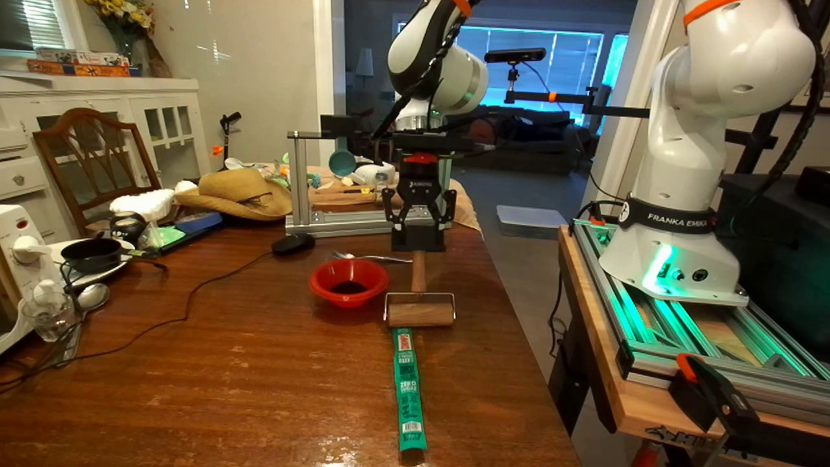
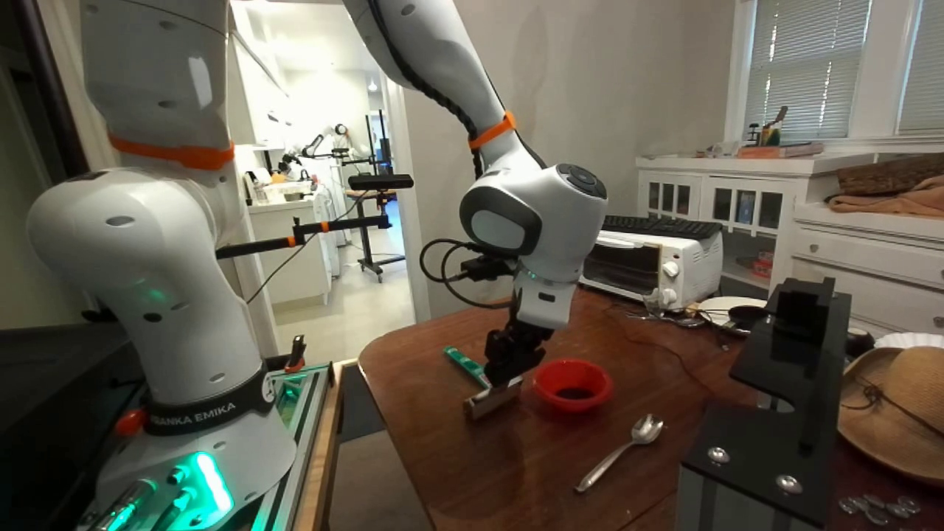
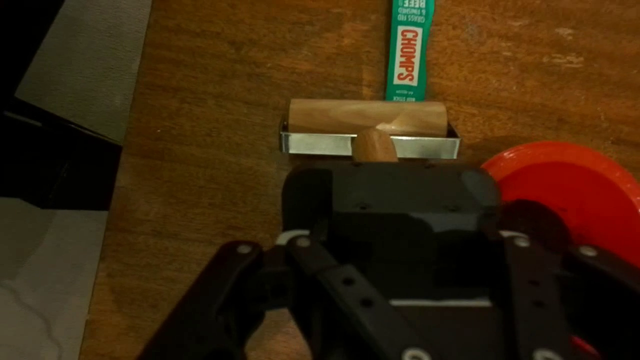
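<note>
My gripper [image 1: 418, 242] is shut on the wooden handle [image 1: 418, 272] of a small rolling pin, low over the table. The pin's wooden roller [image 3: 367, 117] sits crosswise in a metal frame, right at the near end of a green Chomps stick wrapper [image 3: 409, 54]. In exterior view 1 that green stick [image 1: 406, 389] stretches toward the camera from the roller. A red bowl [image 1: 348, 281] with something dark inside stands close beside the roller. From the wrist, the dark fingers hide most of the handle and part of the bowl.
A spoon [image 2: 622, 451] lies behind the bowl. A metal frame stand [image 1: 342, 222], a straw hat [image 1: 233, 194] and a black mouse [image 1: 293, 244] are farther back. The table's edge runs close on the robot's side; its front left is bare apart from a cable.
</note>
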